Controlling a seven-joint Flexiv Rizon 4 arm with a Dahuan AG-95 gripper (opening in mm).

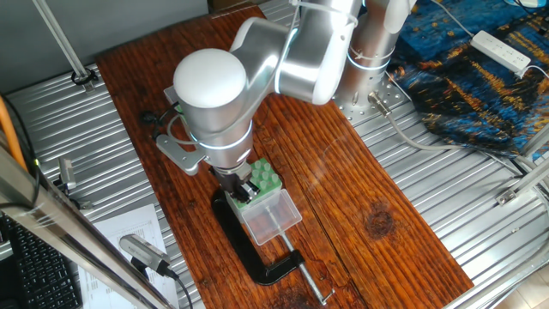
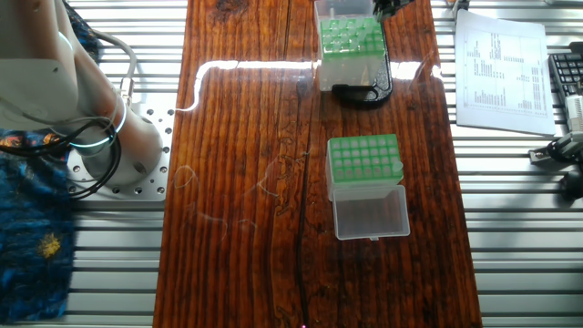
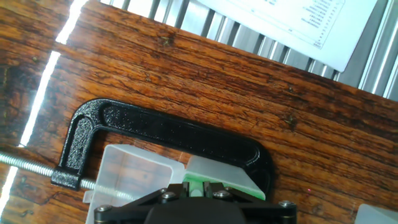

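A green-topped tip rack box [image 1: 264,178] with its clear lid [image 1: 274,219] swung open sits inside the black C-clamp [image 1: 244,245]. My gripper [image 1: 246,190] is down at the clamp side of this rack. In the wrist view its fingertips [image 3: 214,188] stand close together over the green rack edge [image 3: 239,191], with a small pale green patch between them. Whether that patch is something held or the rack behind cannot be made out. A second green rack box [image 2: 364,159] with an open clear lid [image 2: 372,214] stands apart on the wooden table.
The clamp's threaded screw [image 1: 310,279] sticks out past the open lid. Printed paper [image 1: 129,249] and a small camera [image 1: 144,251] lie off the table's edge. The wooden table [image 1: 343,206] is clear on the robot base's side.
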